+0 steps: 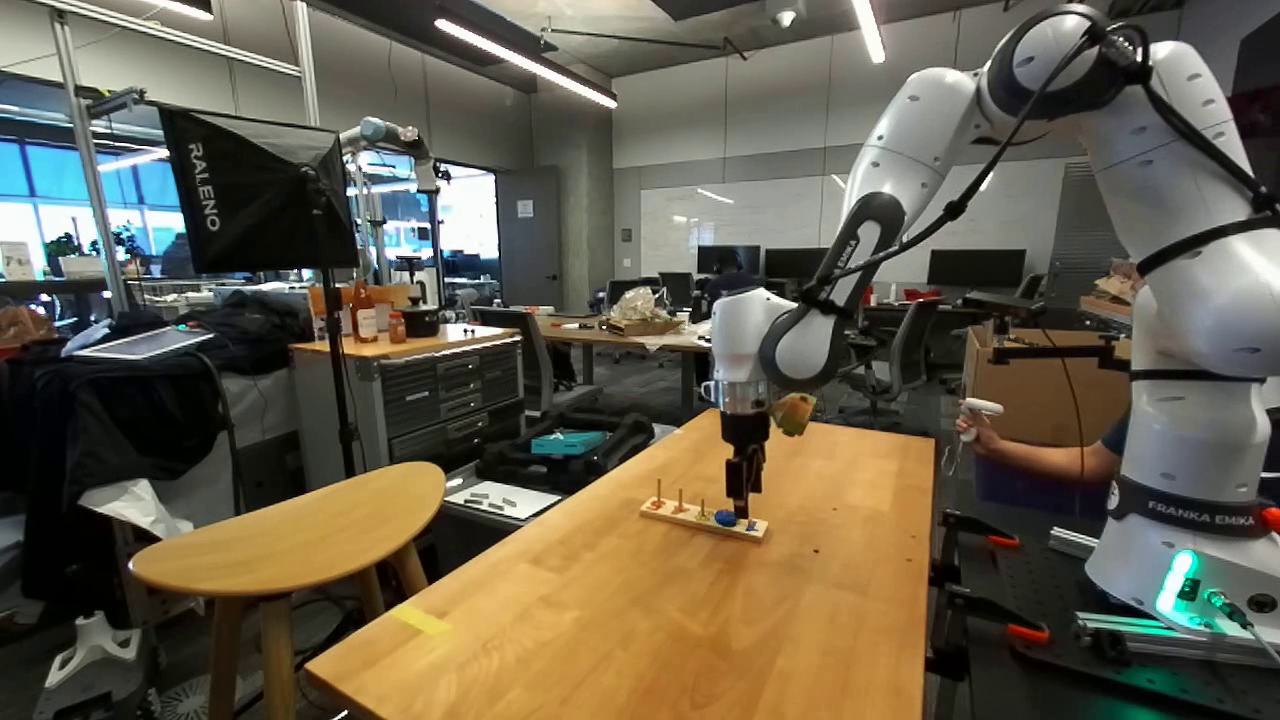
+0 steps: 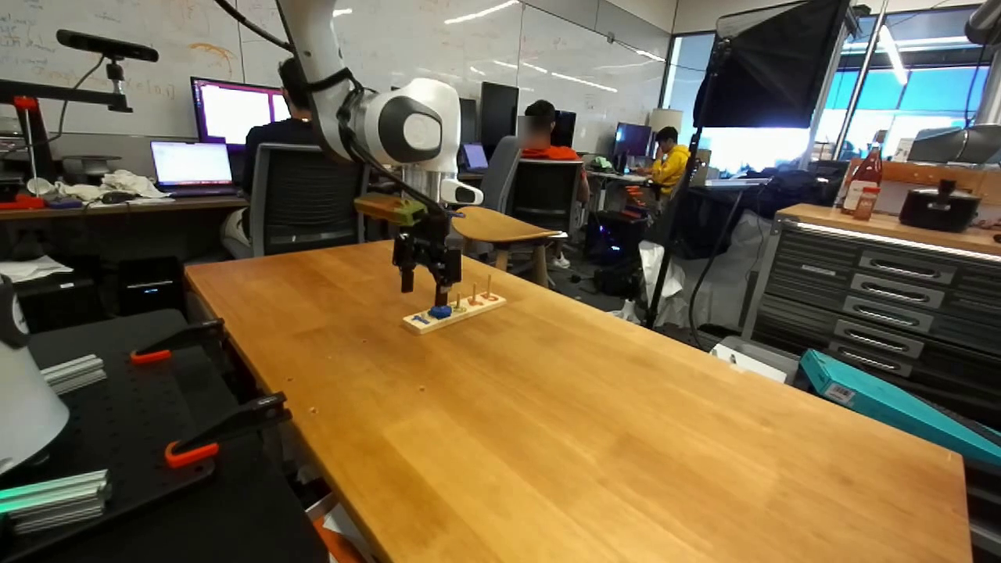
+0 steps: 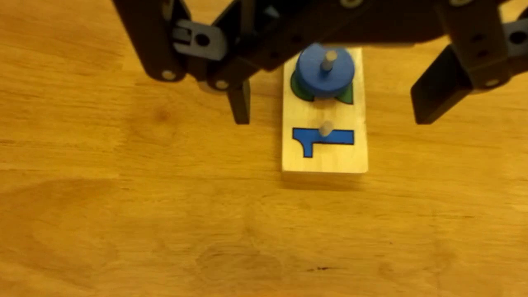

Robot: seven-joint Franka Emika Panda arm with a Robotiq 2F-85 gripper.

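Note:
A pale wooden peg board [image 1: 684,517] lies flat on the table, with upright pegs in a row and painted numerals beneath them. In the wrist view, a blue disc [image 3: 324,74] sits around the peg over a green numeral, its peg tip poking through. The end peg [image 3: 325,128], over a blue figure 1, is bare. My gripper is open above this end of the board, its fingers on either side of the board's width with nothing between the tips. In exterior view 2 the gripper [image 2: 424,286] hangs low over the blue disc [image 2: 440,311].
The wooden table [image 2: 600,403] is bare around the board. Clamps [image 1: 996,612] with orange tips grip the table's near-robot edge. Off the table stand a stool [image 1: 294,534] and a drawer cabinet [image 1: 450,396].

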